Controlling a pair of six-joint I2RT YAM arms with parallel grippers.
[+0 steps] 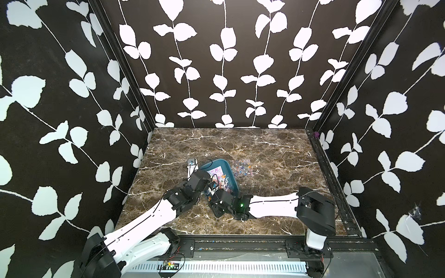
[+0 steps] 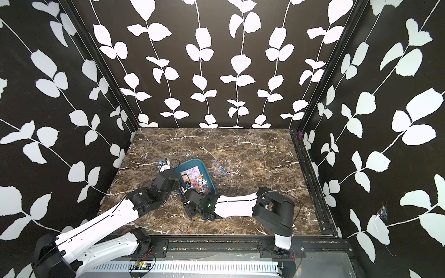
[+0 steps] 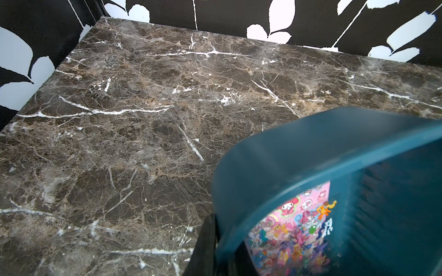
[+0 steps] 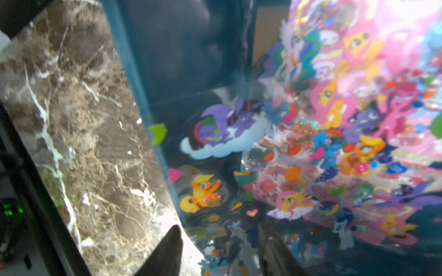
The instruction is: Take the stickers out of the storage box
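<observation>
The teal storage box (image 2: 197,164) sits mid-table, holding a pink sticker sheet and many small pony stickers (image 4: 331,115). In the left wrist view my left gripper is shut on the box's rim at its left side. My right gripper is over the box's near edge, its blurred fingertips apart above loose stickers and the rim. Whether anything is between them is unclear. The top views show both arms meeting at the box, partly hiding it.
A loose patch of small clear stickers (image 1: 243,167) lies on the marble table (image 1: 278,153) right of the box. The back and right of the table are mostly clear. Patterned walls enclose three sides.
</observation>
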